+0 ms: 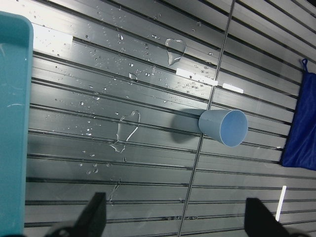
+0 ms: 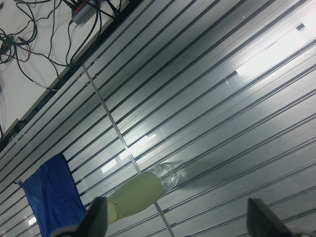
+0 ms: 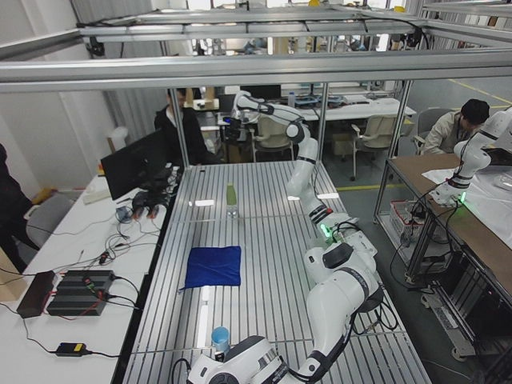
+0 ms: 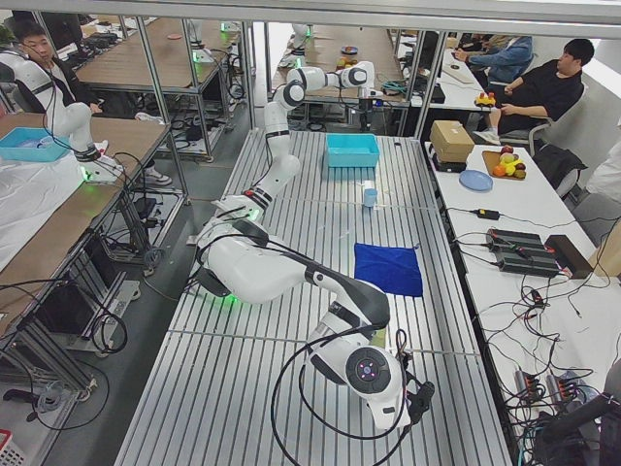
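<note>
A light blue cup (image 1: 223, 127) (image 4: 370, 197) stands on the slatted metal table near a teal bin (image 1: 12, 123) (image 4: 352, 149), with water drops around it. A blue cloth (image 1: 301, 118) (image 3: 213, 266) lies mid-table. A green bottle with a clear lower end (image 2: 140, 192) (image 3: 231, 200) stands beyond the cloth. My left gripper hangs above the cup and bin, its two fingertips apart with nothing between them. My right gripper hangs above the bottle's end of the table, also open and empty.
A side table (image 4: 456, 223) holds a cardboard box (image 4: 451, 141), a blue plate (image 4: 475, 181), fruit, electronics and cables. Much of the slatted table is clear. People sit at neighbouring desks.
</note>
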